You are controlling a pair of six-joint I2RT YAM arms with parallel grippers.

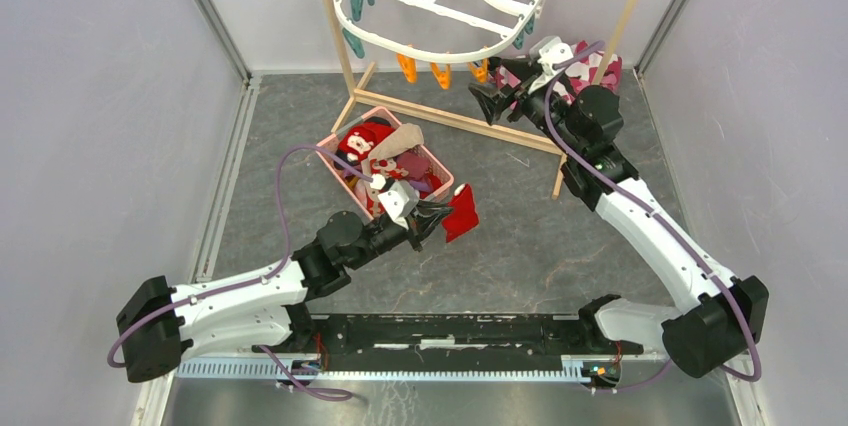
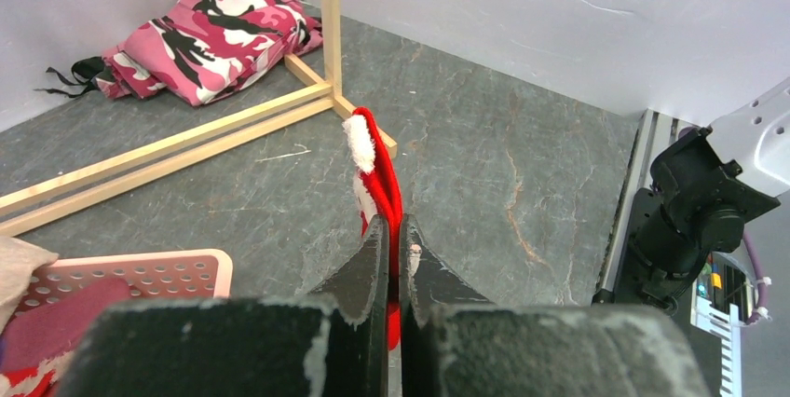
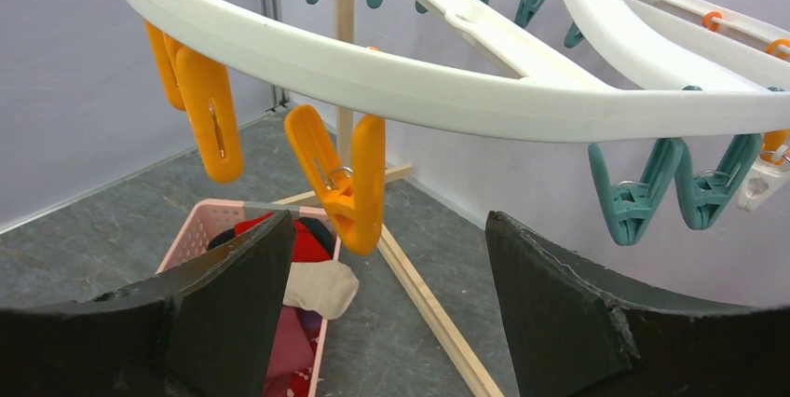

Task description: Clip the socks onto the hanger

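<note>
A red sock with white patches [image 2: 382, 178] hangs from my left gripper, pinched between its two dark fingers; in the top view the red cloth [image 1: 461, 214] sticks out to the right of that gripper. My right gripper stands open with nothing between its fingers, close to the white oval hanger [image 3: 419, 89]. An orange clip [image 3: 363, 192] hangs from the hanger's rim within the span of those fingers, nearer the left one and apart from it. Several teal clips [image 3: 633, 192] hang farther right.
A pink basket [image 1: 440, 168] full of socks stands beside the wooden frame [image 1: 470, 122]. Behind the frame's right post lies a pink camouflage bag [image 2: 214, 34]. Bare grey floor [image 1: 560, 246] stretches between the two arms.
</note>
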